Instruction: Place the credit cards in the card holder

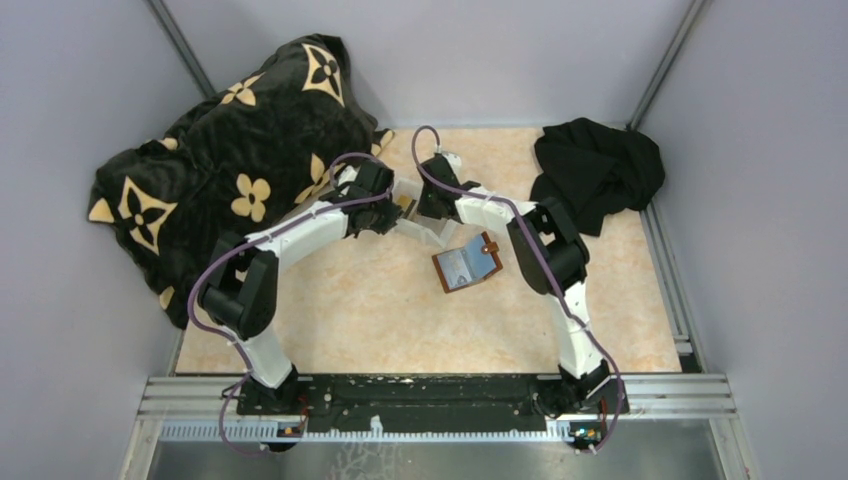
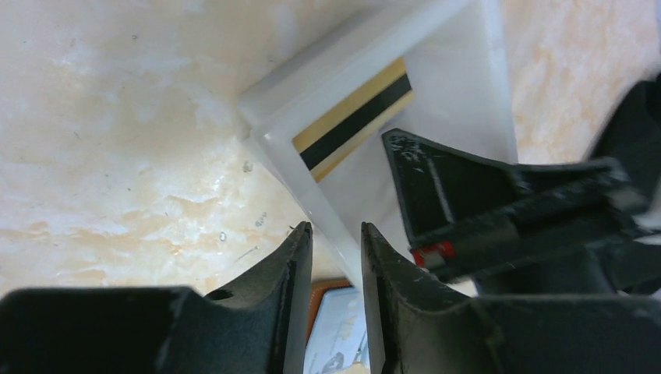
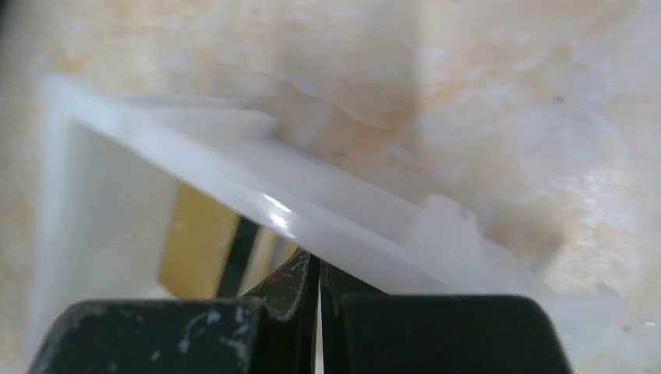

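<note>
Gold credit cards with a black stripe (image 2: 355, 117) lie inside the white bin (image 2: 421, 31), near one corner in the left wrist view. In the right wrist view the cards (image 3: 199, 241) show partly behind the bin's rim, just left of my right gripper. That gripper is shut with nothing between its fingers. My left gripper stands open at the bin's rim, its fingers apart and not closed on the wall. The brown card holder (image 1: 467, 262) lies spread open on the table, blue inside, to the front right of the bin.
A dark patterned blanket (image 1: 250, 150) is heaped at the left and a black cloth (image 1: 598, 170) at the back right. Both arms reach close together over the bin. The front middle of the table (image 1: 400, 330) is clear.
</note>
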